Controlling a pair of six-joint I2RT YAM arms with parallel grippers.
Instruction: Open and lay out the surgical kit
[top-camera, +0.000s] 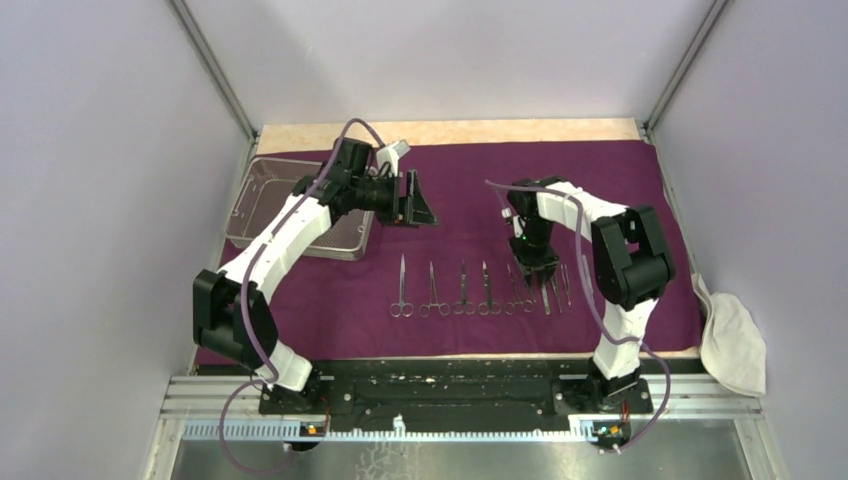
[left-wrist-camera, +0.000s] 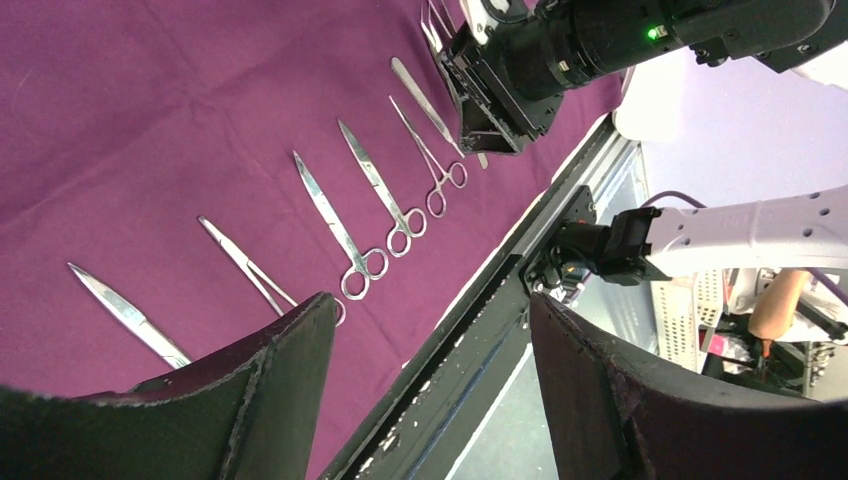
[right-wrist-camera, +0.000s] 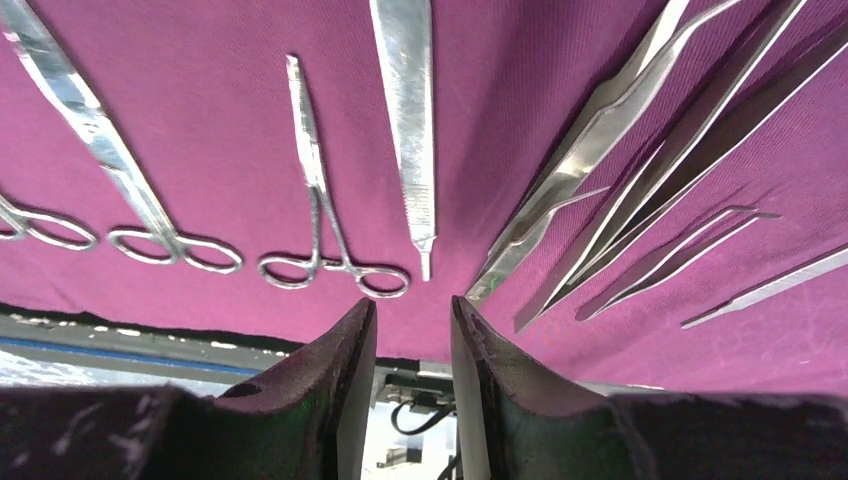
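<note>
Scissors (top-camera: 402, 308) and clamps (top-camera: 433, 306) lie in a row along the front of the purple cloth (top-camera: 460, 200), followed to the right by a scalpel handle (right-wrist-camera: 404, 120), several tweezers (right-wrist-camera: 590, 150) and another slim instrument (right-wrist-camera: 770, 288). My left gripper (top-camera: 414, 208) hangs over the cloth's middle, right of the steel tray, fingers apart, with nothing between its fingers in the left wrist view. My right gripper is open, pointing down low over the scalpel handle and tweezers, its fingers empty; in the top view its body hides part of them.
A steel tray (top-camera: 245, 215) stands at the back left, partly behind my left arm. A folded white cloth (top-camera: 733, 345) lies beyond the right edge. The back middle of the purple cloth is clear; the front rail borders it below.
</note>
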